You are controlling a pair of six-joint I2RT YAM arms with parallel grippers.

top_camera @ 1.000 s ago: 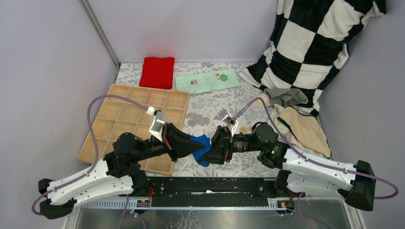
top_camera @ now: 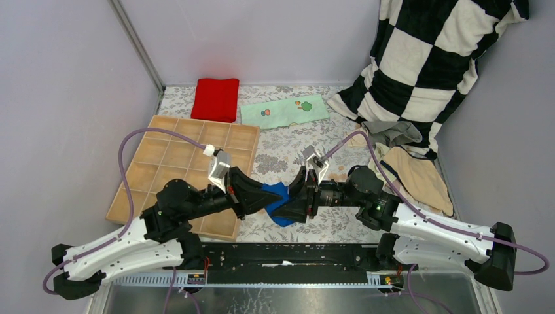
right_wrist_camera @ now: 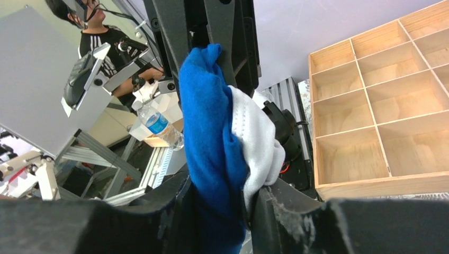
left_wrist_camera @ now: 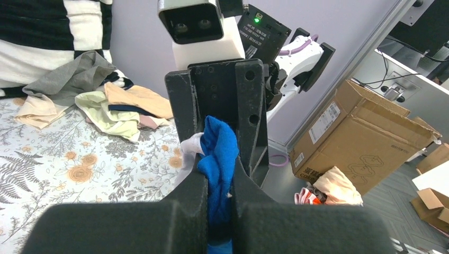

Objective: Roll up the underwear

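Observation:
A blue piece of underwear with a white part [right_wrist_camera: 258,136] is bunched up between my two grippers, which face each other over the table in the top view. My left gripper is shut on the blue cloth [left_wrist_camera: 221,153], pinching it into a narrow upright fold. From the right, my right gripper surrounds the same cloth [top_camera: 280,203] with its fingers [left_wrist_camera: 249,100] partly spread. In the right wrist view the cloth fills most of the gap between them. Much of the underwear is hidden behind the fingers.
At the left lies a wooden compartment tray [top_camera: 171,156], its cells empty. Behind are a folded red cloth [top_camera: 216,99] and a folded mint cloth [top_camera: 285,112]. Loose clothes [top_camera: 419,175] and a checkered cloth [top_camera: 419,59] occupy the right. Patterned table surface [top_camera: 278,154] is free in the middle.
Both grippers and the cloth have shifted very slightly to the right. The lower part of the blue cloth between them shows a little differently.

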